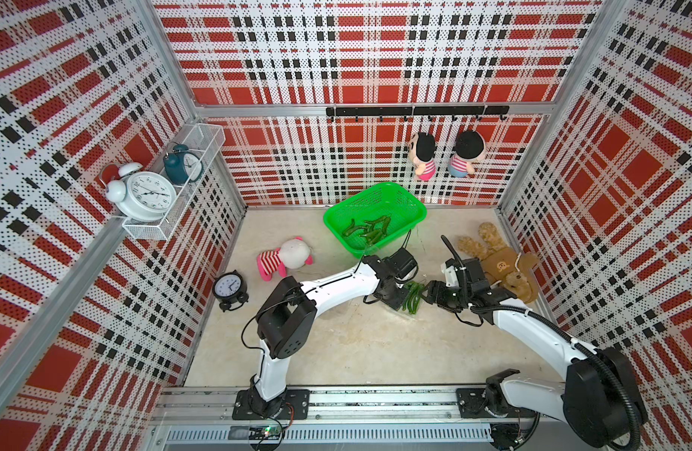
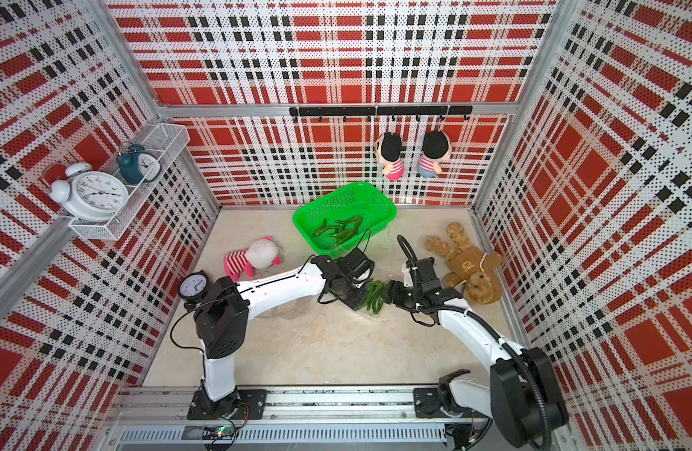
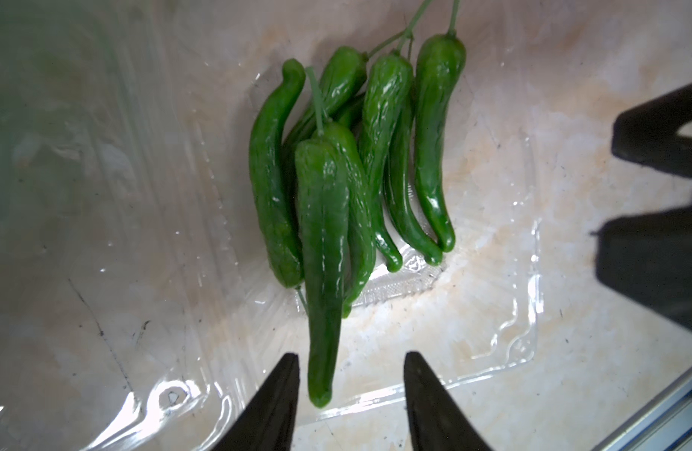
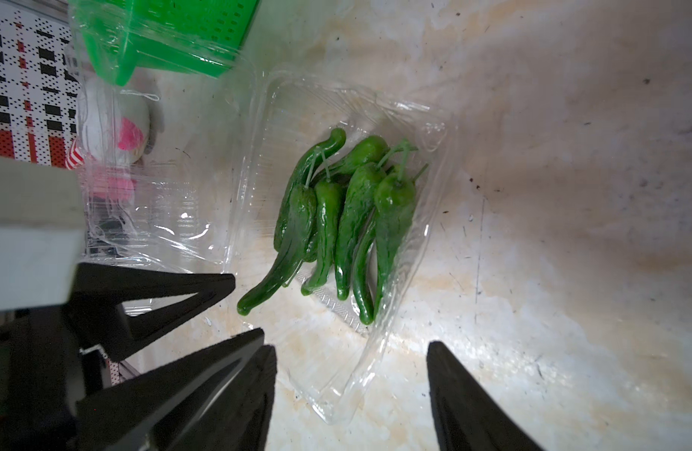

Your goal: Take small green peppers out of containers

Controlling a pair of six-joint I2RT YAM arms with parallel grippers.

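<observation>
Several green peppers [image 3: 323, 225] lie bunched in a clear plastic container [image 4: 428, 120], with its transparent lid [image 4: 180, 233] folded open to the left. One pepper [image 4: 278, 259] lies across the others, its tip sticking out toward the container's near side. My left gripper is open just short of that tip, nothing held between its fingers. My right gripper is open too, above the container's near right corner, with nothing gripped. From above, the left arm partly covers the container.
Behind the container stands a green basket [image 1: 410, 220] with several peppers [image 1: 376, 227] in it. A pink-striped doll [image 1: 282, 258] and a black clock [image 1: 229, 288] lie left, a brown plush bear [image 1: 504, 263] right. The front of the table is clear.
</observation>
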